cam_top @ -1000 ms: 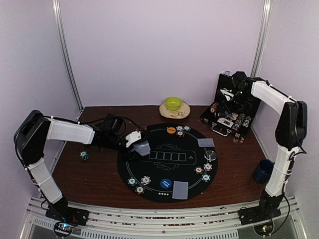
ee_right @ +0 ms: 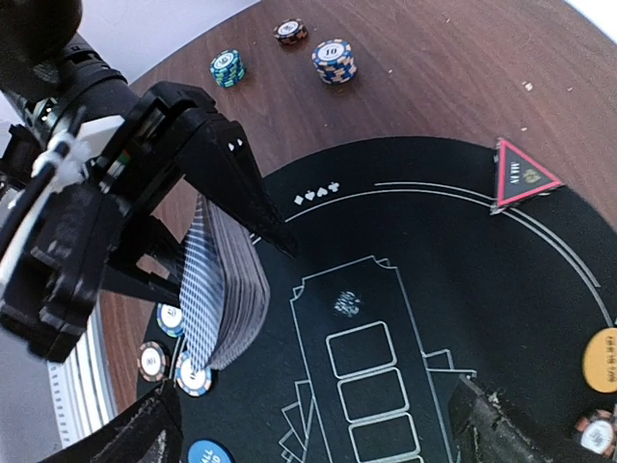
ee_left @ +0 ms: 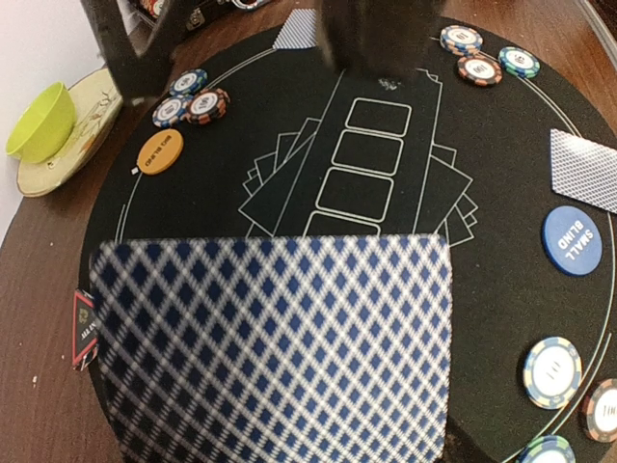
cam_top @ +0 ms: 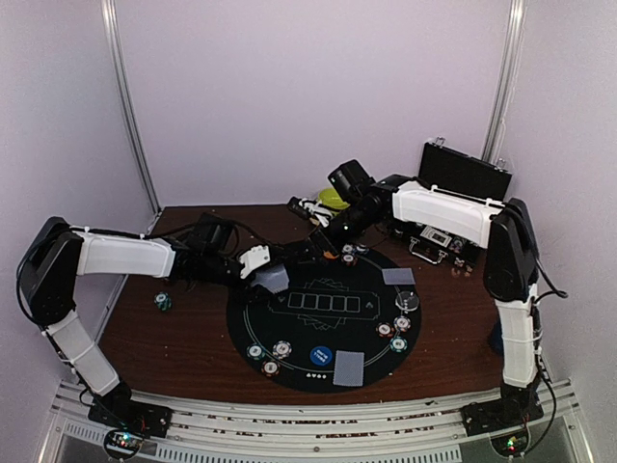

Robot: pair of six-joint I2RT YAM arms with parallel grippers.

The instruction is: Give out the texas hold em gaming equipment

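Note:
My left gripper (cam_top: 268,270) holds a deck of blue-checked cards above the left of the black poker mat (cam_top: 328,367); the deck stands between its fingers in the right wrist view. My right gripper (cam_top: 318,241) is open over the back of the mat, facing the deck. Card piles lie at the mat's right (cam_top: 398,277) and front (cam_top: 349,368). An orange big blind disc (ee_left: 159,151), a blue small blind disc (ee_left: 573,240), a red triangle marker (ee_right: 521,174) and chip groups (cam_top: 281,349) lie on the mat.
An open chip case (cam_top: 463,177) stands back right. A green bowl (ee_left: 43,121) on a plate sits at the back. Chip stacks (ee_right: 335,62) stand on the left table. A dark cup (cam_top: 496,336) is at the right, mostly hidden by my right arm.
My right arm has moved left from the chip case to over the back of the mat, near the held deck. The left arm has barely moved.

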